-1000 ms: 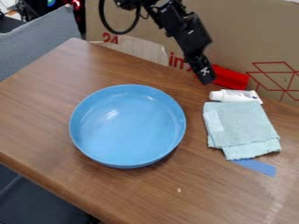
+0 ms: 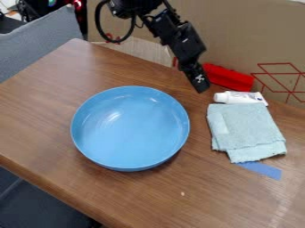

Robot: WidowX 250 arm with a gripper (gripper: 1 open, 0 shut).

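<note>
My black gripper (image 2: 199, 82) hangs over the back of the table, left of a red object (image 2: 229, 78) that lies against the cardboard backdrop. It looks shut, with nothing visible between its fingers. A white tube (image 2: 238, 97) lies in front of the red object. A folded pale blue cloth (image 2: 245, 132) is at the right, with a strip of blue tape (image 2: 261, 169) by its front edge. A large blue plate (image 2: 130, 129) fills the middle-left of the table.
The wooden table (image 2: 155, 200) is clear at the front and at the left. The cardboard wall (image 2: 274, 49) closes off the back. A grey padded surface (image 2: 36, 44) stands beyond the table's left edge.
The gripper has shifted a little left and down from where it was about a second ago. The plate, cloth, tube and red object look unmoved.
</note>
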